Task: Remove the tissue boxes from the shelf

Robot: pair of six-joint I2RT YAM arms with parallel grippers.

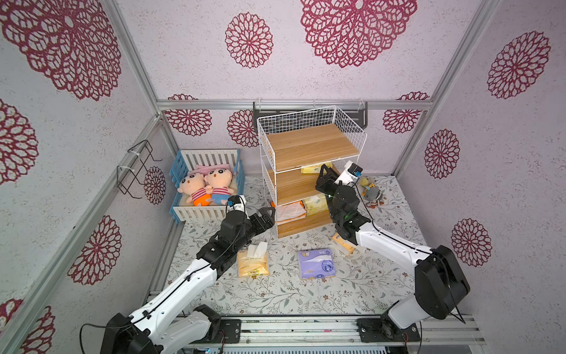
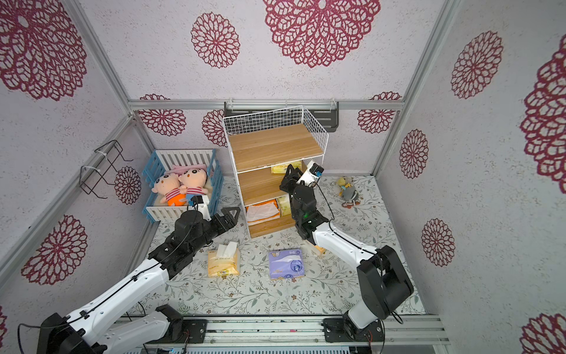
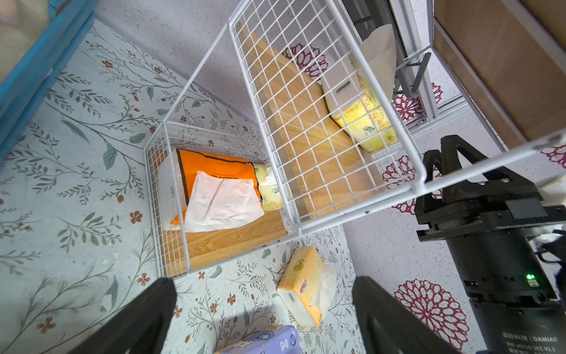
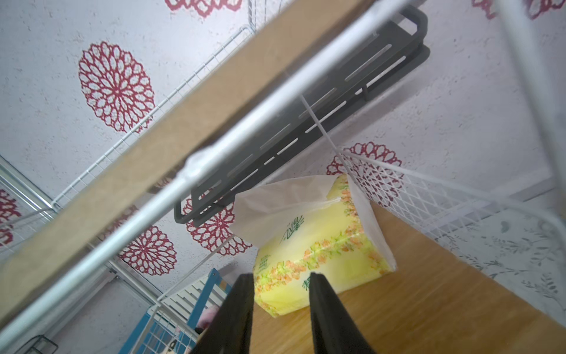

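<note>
A yellow tissue pack (image 4: 318, 247) rests on the middle tier of the white wire shelf (image 1: 309, 147), its white tissue sticking out. My right gripper points at it from the shelf's front right, fingers part open with bare space between them. On the bottom tier lie an orange tissue pack (image 3: 218, 174) with white tissue and a second yellow pack (image 1: 315, 204). To the left of the shelf, my left gripper (image 1: 270, 215) is open and empty. On the table are a yellow-orange pack (image 1: 253, 263), a purple pack (image 1: 316, 263) and an orange pack (image 3: 302, 283) partly behind my right arm.
A blue and white crate (image 1: 206, 213) with two dolls (image 1: 206, 185) stands left of the shelf. A plush toy (image 1: 371, 193) sits to its right. The shelf's top tier (image 1: 309, 144) is bare. Its front rails and wire sides border the tiers.
</note>
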